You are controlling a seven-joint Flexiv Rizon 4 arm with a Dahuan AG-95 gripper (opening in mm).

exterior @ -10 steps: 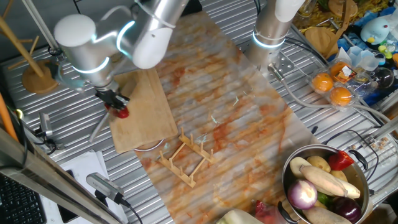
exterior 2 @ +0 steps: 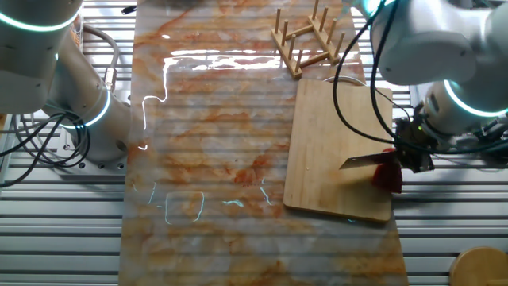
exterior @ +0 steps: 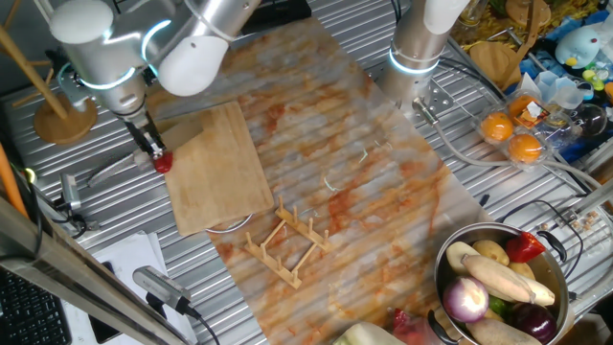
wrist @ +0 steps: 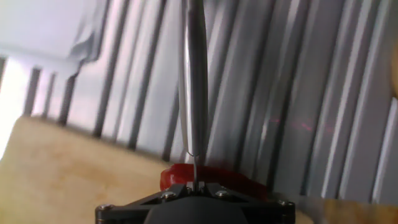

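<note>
A knife is clamped in my gripper (exterior: 155, 149), which is shut on it. Its silver handle (wrist: 194, 74) stretches up the wrist view, away from the fingers. In exterior view 2 the dark blade (exterior 2: 363, 161) points left over the wooden cutting board (exterior 2: 321, 135). A red piece, seemingly a pepper (exterior: 163, 163), is right by the fingertips at the board's left edge. The wrist view shows that red pepper (wrist: 214, 177) partly hidden behind the gripper. Whether it touches the blade or the board, I cannot tell.
A wooden peg rack (exterior: 287, 247) stands beyond the board's corner. The metal pot (exterior: 447, 278) of vegetables is at the lower right. My own arm's base (exterior: 414, 72) rises at the top. Much of the marbled mat (exterior: 354, 182) is clear.
My gripper has moved left in exterior view 1, carrying the knife, and its handle has swung up. The red piece has shifted left along with it.
</note>
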